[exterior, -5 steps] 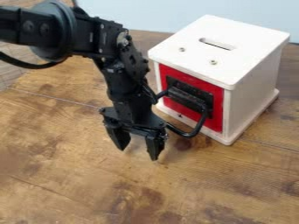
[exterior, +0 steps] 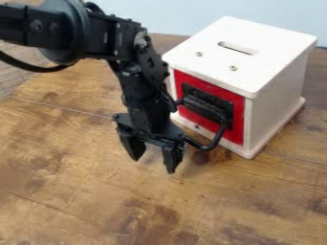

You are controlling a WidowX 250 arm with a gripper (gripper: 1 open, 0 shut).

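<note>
A black robot arm reaches in from the upper left, and its gripper [exterior: 152, 159] hangs pointing down above the wooden floor, fingers apart with nothing visible between them. To its right stands a white box [exterior: 277, 105] with a slot [exterior: 240, 47] in the top and a red front panel [exterior: 235, 138]. A black fitting [exterior: 206, 103] is mounted on that panel, and a black tube or cable runs beside it toward the wrist, partly overlapping it in view.
The wooden surface [exterior: 90, 201] is clear in front of and left of the gripper. A pale wall [exterior: 153, 14] stands behind the box.
The gripper has shifted very slightly to the right; the box stays where it was.
</note>
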